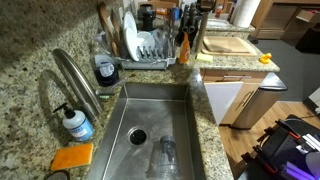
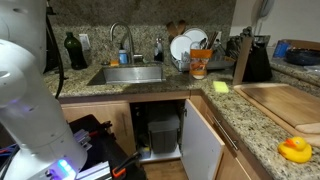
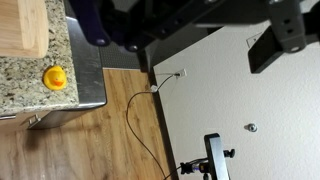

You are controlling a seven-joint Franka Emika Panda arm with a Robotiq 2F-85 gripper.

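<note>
In the wrist view the two dark fingers of my gripper come in from the top, spread wide apart. Nothing shows between them but background, so it looks open. A yellow rubber duck [image 3: 56, 78] rests on the speckled counter, beside a wooden cutting board [image 3: 25, 30]; both stand clear of the fingers. From the second exterior view, the duck [image 2: 295, 149] sits near the counter's front edge, right of the sink. A clear container [image 1: 166, 158] lies in the metal sink [image 1: 125, 110]. My gripper cannot be made out in either exterior view.
A cabinet door [image 2: 207, 137] stands open below the counter, with a grey bin [image 2: 163, 137] inside. A dish rack [image 1: 150, 52] holds plates behind the sink. Left of the basin are a soap bottle [image 1: 75, 122] and an orange sponge [image 1: 72, 157]. Wooden floor [image 3: 125, 150] lies below the counter.
</note>
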